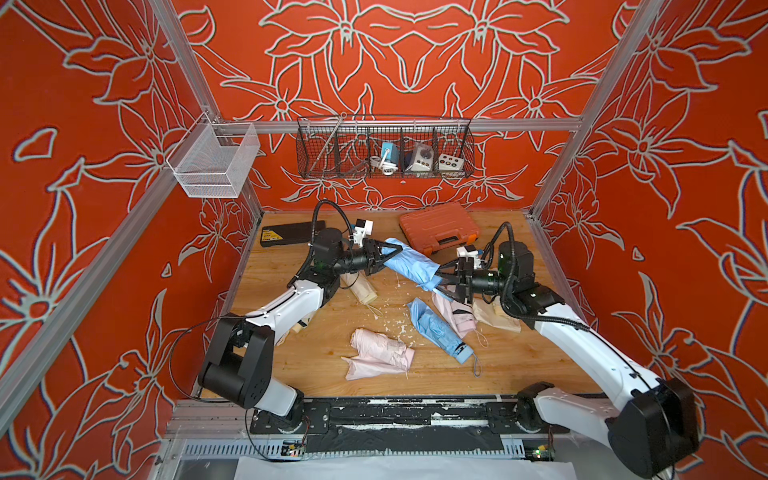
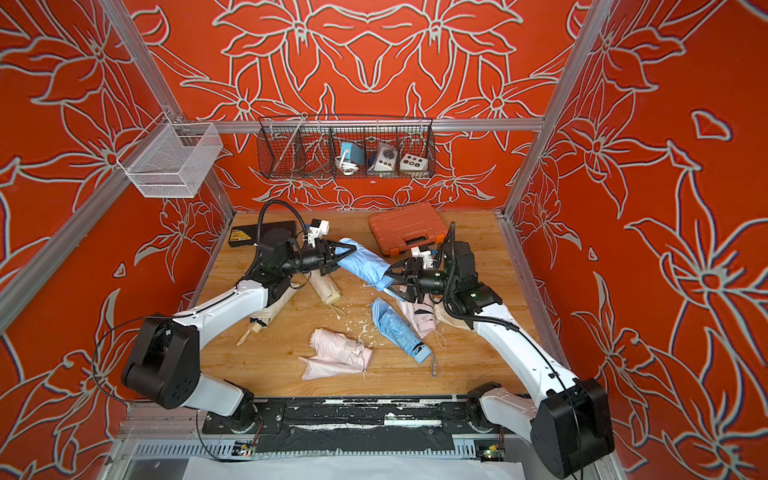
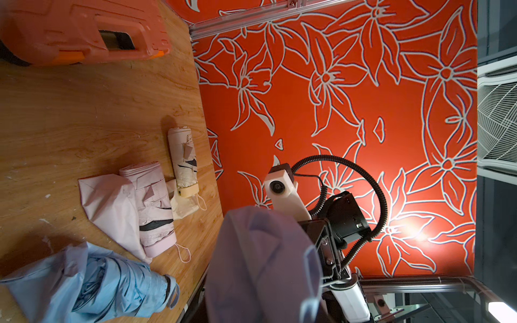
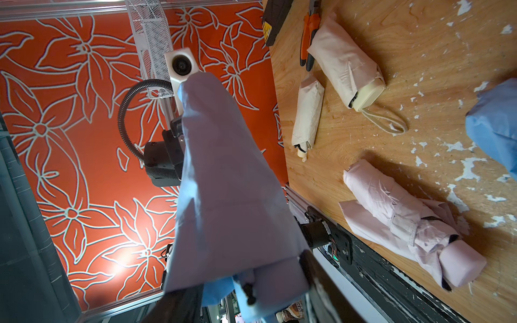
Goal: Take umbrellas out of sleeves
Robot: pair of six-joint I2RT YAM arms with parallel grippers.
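A light blue umbrella in its sleeve hangs above the table between my arms, tilted down to the right. My left gripper is shut on its upper end. My right gripper is round its lower end; in the right wrist view the cloth fills the space between its fingers, and whether they press on it is unclear. On the table lie a blue umbrella with loose cloth, pink umbrellas and cream umbrellas.
An orange case and a black box lie at the back. Pliers lie beside a cream umbrella. A black wire basket and white basket hang on the walls. The table's middle has small bare patches.
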